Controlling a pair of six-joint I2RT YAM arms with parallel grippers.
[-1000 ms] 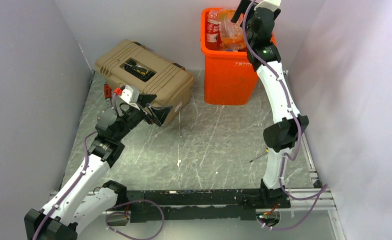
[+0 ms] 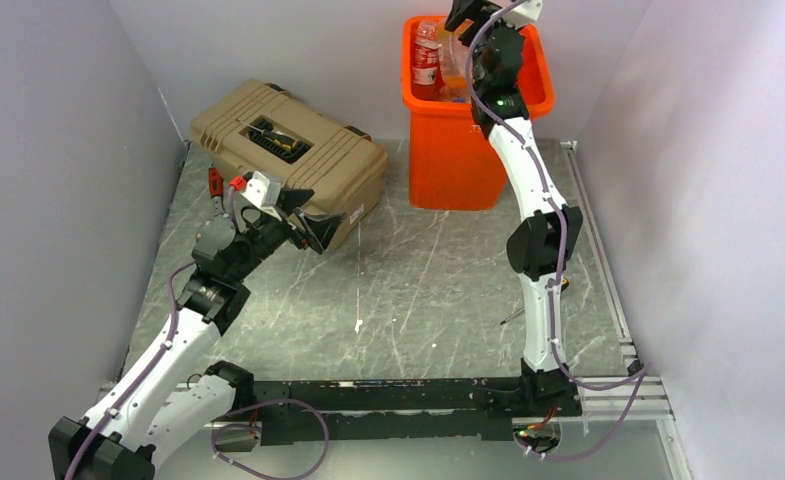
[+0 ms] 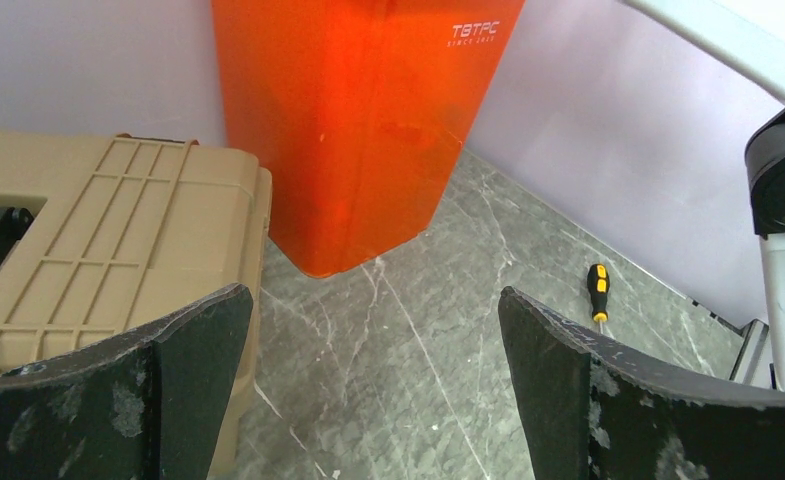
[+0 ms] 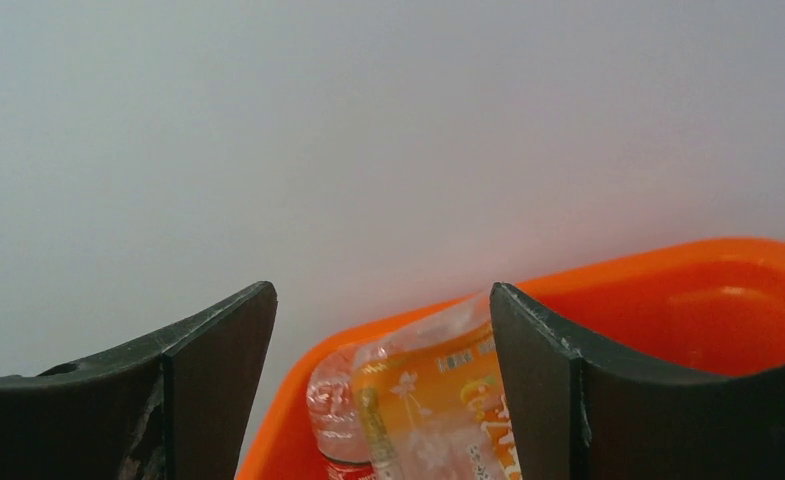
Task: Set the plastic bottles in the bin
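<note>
The orange bin [image 2: 451,160] stands at the back right. Inside it lie a red-labelled clear bottle [image 2: 425,60] and a clear plastic bag with orange print [image 4: 428,420]. My right gripper is over the bin, its fingers apart with the bottle and bag visible between and below them; its tips are partly cut off at the top of the top view. My left gripper [image 2: 320,212] hangs open beside the tan case, empty, facing the bin in the left wrist view.
A tan case [image 2: 258,170] sits left of the bin. A screwdriver [image 3: 598,290] lies on the right of the grey floor [image 2: 408,290], whose middle is clear. Walls enclose the back and both sides.
My right arm has swung left over the bin, and its gripper has shifted toward the back wall. The left arm has not moved.
</note>
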